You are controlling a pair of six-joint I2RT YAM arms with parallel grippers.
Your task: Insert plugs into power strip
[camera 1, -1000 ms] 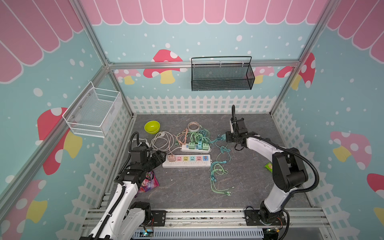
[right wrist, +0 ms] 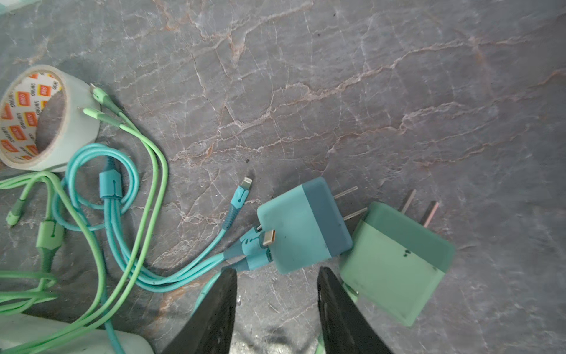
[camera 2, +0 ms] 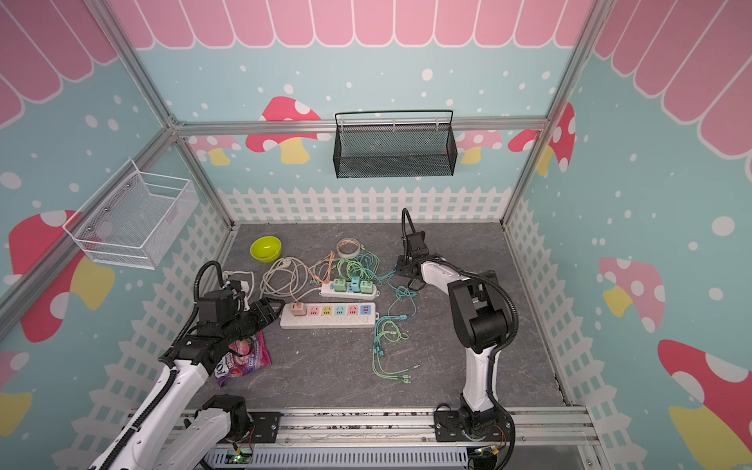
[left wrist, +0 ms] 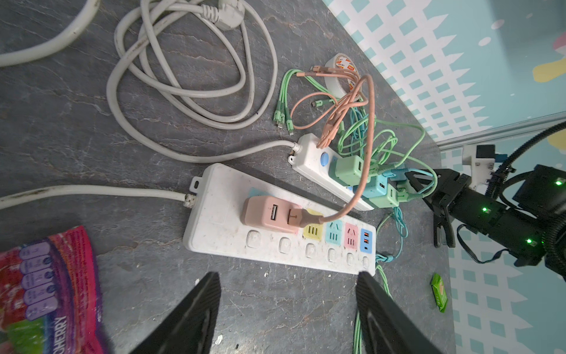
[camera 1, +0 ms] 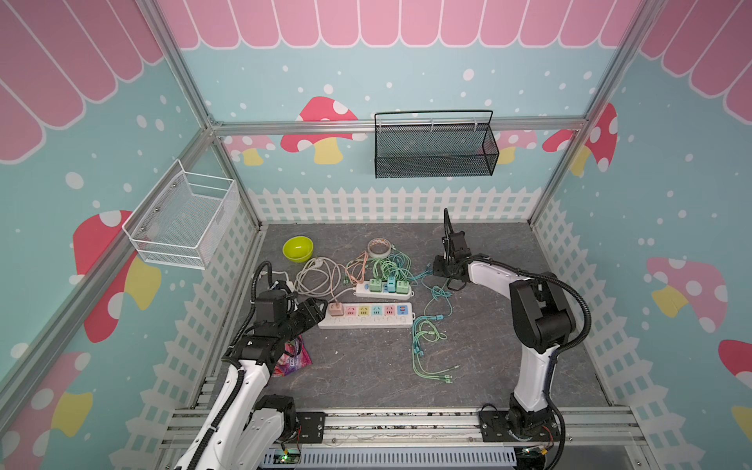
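The large power strip point(left wrist: 218, 230) holds a pink plug point(left wrist: 262, 213) in its left socket, with a cord attached; its other visible sockets are empty. Behind it, the smaller strip point(left wrist: 309, 156) carries green and teal plugs. In the right wrist view, a loose teal plug point(right wrist: 300, 227) and a green plug point(right wrist: 395, 262) lie on the table, prongs exposed. My right gripper is open just short of them, fingers empty. My left gripper is open over the table in front of the large strip, nothing between its fingers.
Coiled white, green, teal and pink cables crowd the back middle, with a tape roll point(right wrist: 76, 118). A yellow-green bowl point(camera 1: 297, 248) stands at back left; a snack bag point(left wrist: 47, 289) lies at front left. Green and teal cables lie in the front middle; the right table area is fairly clear.
My right arm has moved leftward over the back of the table, toward the middle. The left arm has barely moved.
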